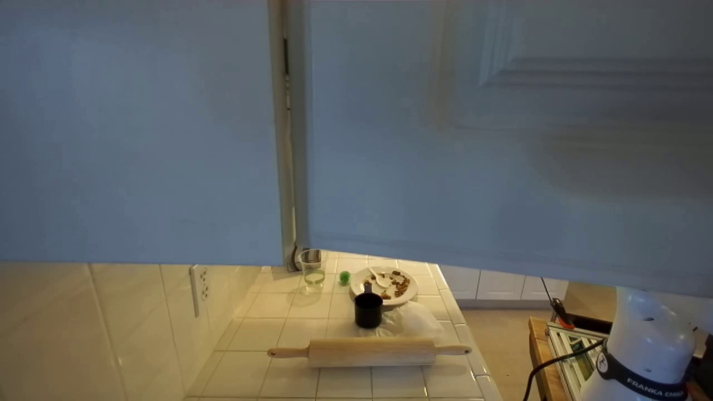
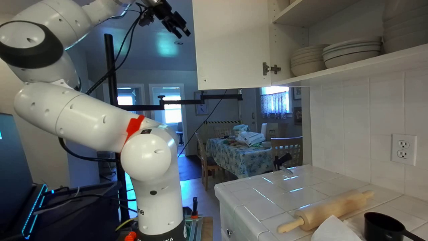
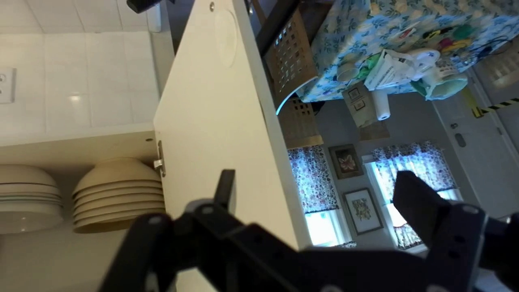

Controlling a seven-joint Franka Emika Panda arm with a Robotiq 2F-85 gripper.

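High beside the cabinet door (image 2: 232, 44), my gripper (image 2: 183, 34) stands open with nothing between its fingers. The door is swung wide open. In the wrist view its inner face (image 3: 214, 112) and edge run behind the gap between my spread fingers; I cannot tell how far the door is from them. Inside the cabinet, a stack of bowls (image 3: 119, 192) sits on the shelf, with more bowls (image 3: 24, 194) beside it. Exterior view 1 shows the outside of the door (image 1: 508, 133), which hides my gripper there.
On the tiled counter (image 1: 294, 381) below lie a rolling pin (image 1: 371, 352), a black cup with a handle (image 1: 369, 311), a plate (image 1: 410, 294) with brown bits and a spoon, a clear glass (image 1: 312, 270) and a small green thing (image 1: 345, 278). A cloth-covered table (image 2: 232, 156) stands far behind.
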